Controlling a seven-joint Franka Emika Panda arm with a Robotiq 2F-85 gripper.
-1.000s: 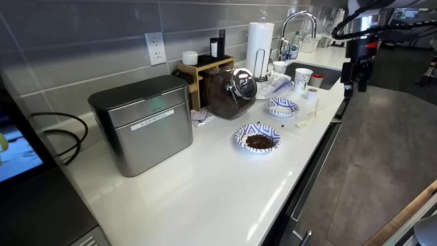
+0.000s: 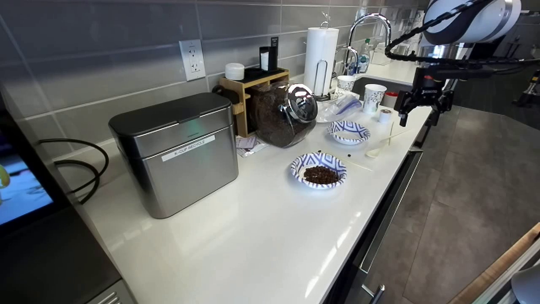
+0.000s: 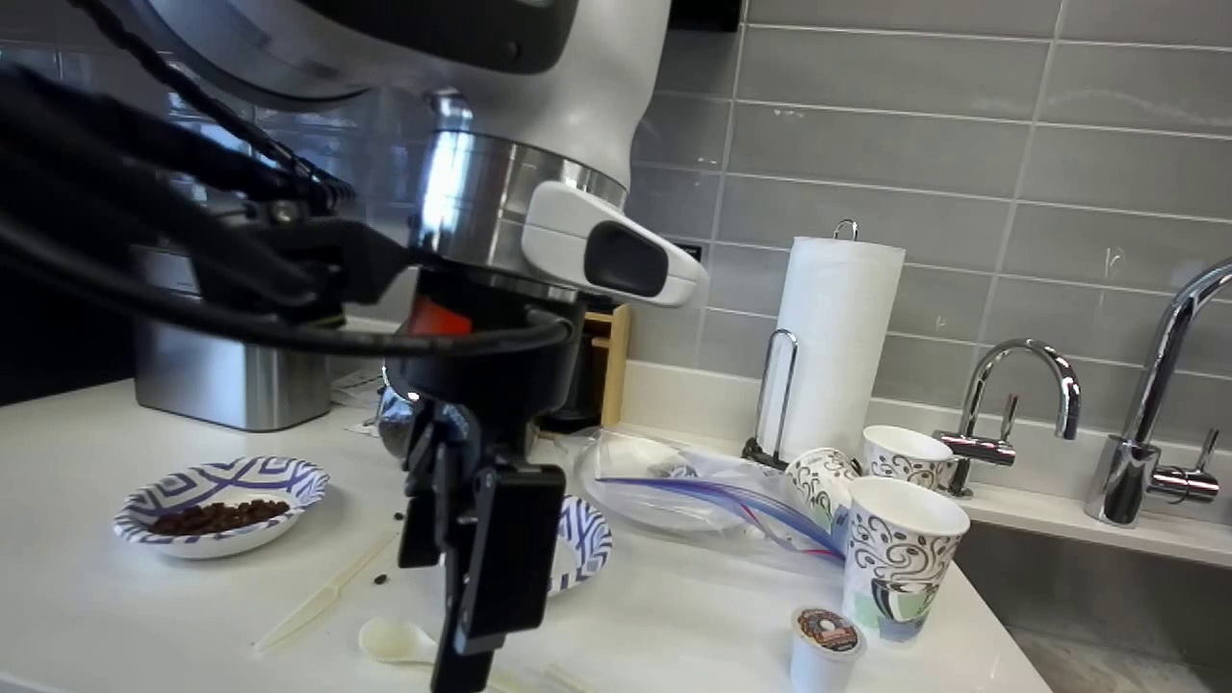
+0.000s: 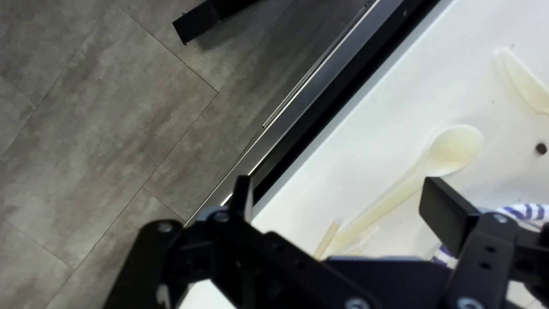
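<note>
My gripper is open and empty, its two black fingers spread wide in the wrist view. Exterior view 1 shows it above the counter's front edge, beyond the bowls. A pale plastic spoon lies on the white counter below, its handle running under the gripper. One blue-patterned bowl holds dark beans. Farther along, a second patterned bowl shows a bare white inside; the arm partly covers it in exterior view 2. A small pod stands upright beside a patterned paper cup.
A clear zip bag lies by the paper towel roll. The jar of beans and steel K-cup bin stand along the wall. A pale knife rests near the spoon. The near counter is otherwise clear.
The arm has moved left in exterior view 1, and the gripper has turned, so its fingers now appear spread apart. The bowls, spoon and cups have stayed put.
</note>
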